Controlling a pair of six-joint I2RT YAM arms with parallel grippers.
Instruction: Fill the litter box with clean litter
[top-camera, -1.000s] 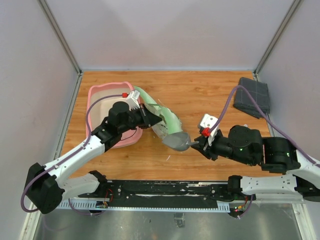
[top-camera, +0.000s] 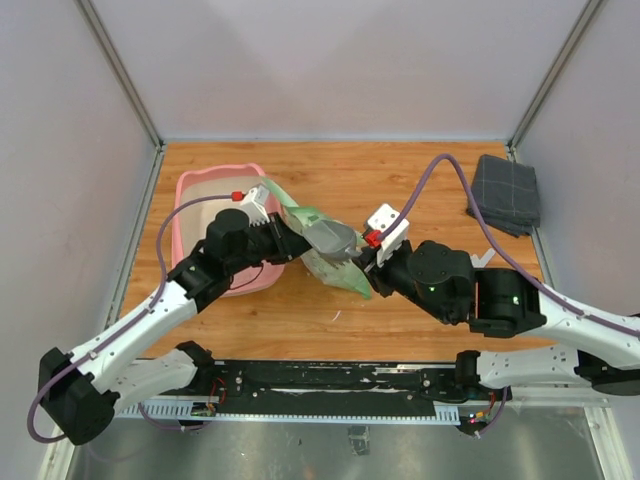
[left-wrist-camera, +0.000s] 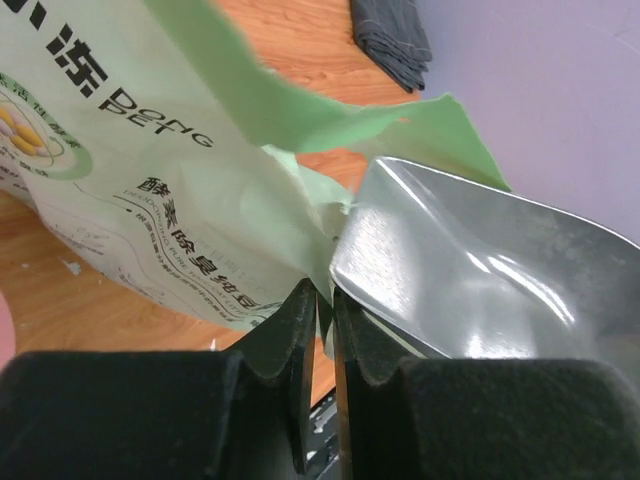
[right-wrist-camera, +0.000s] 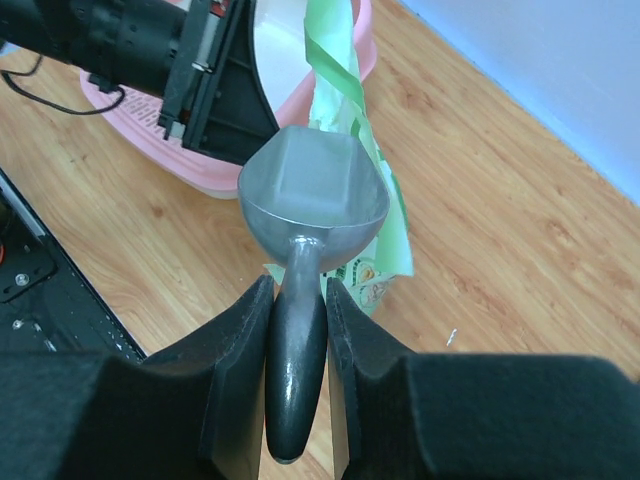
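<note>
The pale green-and-white litter bag (top-camera: 340, 275) stands at the table's middle, its mouth edge (left-wrist-camera: 320, 240) between the part-open fingertips of my left gripper. My right gripper is shut on the dark handle of a grey scoop (right-wrist-camera: 315, 185). In the top view the scoop's bowl (top-camera: 332, 238) overlaps the bag's mouth, right beside the left gripper (top-camera: 305, 247). No litter shows in the bowl. Behind the left arm lies the pink litter box (top-camera: 178, 215); its visible floor looks bare. The bag's contents are hidden.
A folded dark grey cloth (top-camera: 505, 195) lies at the back right. Free table (top-camera: 420, 185) spreads behind the bag and towards the cloth. Walls close in the left, right and back. The left arm reaches over the box's right side.
The right gripper has carried the scoop left and back, from the bag's front right side up to its mouth. My left gripper has shifted slightly left; the bag's green flap now hangs differently.
</note>
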